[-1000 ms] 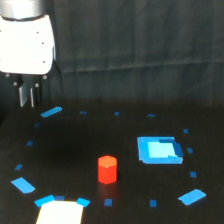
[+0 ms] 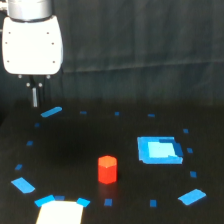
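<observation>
A red block (image 2: 107, 170) stands on the black table, slightly left of the middle and towards the front. My gripper (image 2: 37, 97) hangs at the far left, well behind the block and apart from it. Its fingers point down and look close together, but their gap is too small to judge. No object shows at the fingertips. To the right, a white square (image 2: 161, 150) lies inside a blue taped outline (image 2: 144, 150).
A white object (image 2: 60, 212) is cut off by the bottom edge at the left. Blue tape strips (image 2: 23, 185) and several small blue marks dot the table. A dark curtain (image 2: 140, 50) hangs behind. Between block and blue outline the surface is clear.
The arm and gripper have shifted a little to the right. The two fingers appear closer together than before. The red block and the white square have stayed in place.
</observation>
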